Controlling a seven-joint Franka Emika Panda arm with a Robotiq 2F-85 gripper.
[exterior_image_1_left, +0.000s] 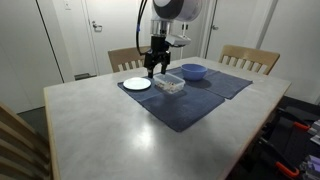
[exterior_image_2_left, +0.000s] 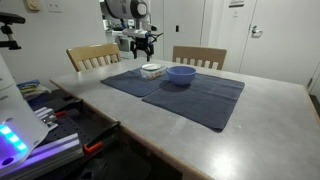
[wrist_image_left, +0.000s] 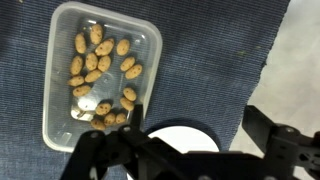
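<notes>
My gripper is open, its black fingers wide apart with nothing between them. In exterior view 1 the gripper (exterior_image_1_left: 156, 68) hangs above the far part of the table, close to the container and the plate. A clear plastic container (wrist_image_left: 151, 70) holds several small brown speckled pieces (wrist_image_left: 95, 62), like little potatoes or nuts; it lies left of the fingers in the wrist view. The white round plate (wrist_image_left: 188, 139) shows only in part below the gap between the fingers. In exterior view 1 the plate (exterior_image_1_left: 137, 84) sits left of the container (exterior_image_1_left: 169, 84).
A blue bowl (exterior_image_1_left: 193, 72) stands beyond and right of the container. Dark cloth mats (exterior_image_1_left: 187, 108) lie under the container and plate. Chairs (exterior_image_1_left: 248, 58) stand around the table. Its near left part (exterior_image_1_left: 100, 130) is bare.
</notes>
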